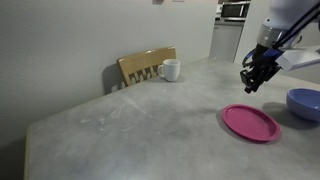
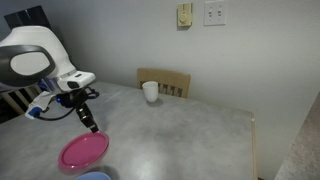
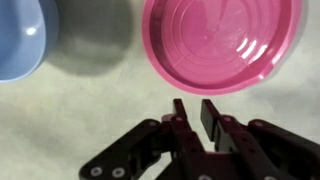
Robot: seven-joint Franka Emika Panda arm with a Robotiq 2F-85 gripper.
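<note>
A pink plate [image 1: 251,123] lies flat on the grey table, and its near part fills the top of the wrist view [image 3: 220,45]. Beside it rests a blue bowl [image 1: 306,104], cut off at the top left of the wrist view [image 3: 22,38]. My gripper is above the table just off the plate's rim. A narrow gap separates its black fingers [image 3: 181,110], and nothing is between them. In exterior view 2 the gripper [image 2: 92,126] hangs near the plate's far edge, while only part of the bowl [image 2: 95,176] shows.
A white mug [image 1: 170,70] stands at the back of the table, in front of a wooden chair [image 1: 140,65]. Wide stretches of the grey table [image 1: 120,130] are bare.
</note>
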